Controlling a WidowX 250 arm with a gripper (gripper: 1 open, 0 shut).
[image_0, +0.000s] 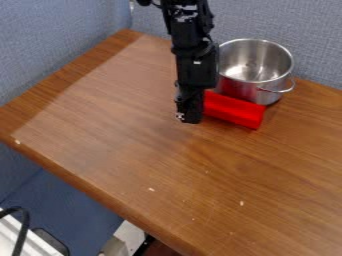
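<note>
My black gripper (189, 112) hangs low over the wooden table at the left end of a red block (235, 110), partly covering that end; I cannot tell how its fingers stand. The red block lies on the table in front of a steel pot (254, 62), which has a wire handle on its right side.
The wooden table (120, 140) is bare to the left and in front. Blue-grey padded walls stand behind and to the left. Below the table's near left edge are a cable and white items on a blue surface.
</note>
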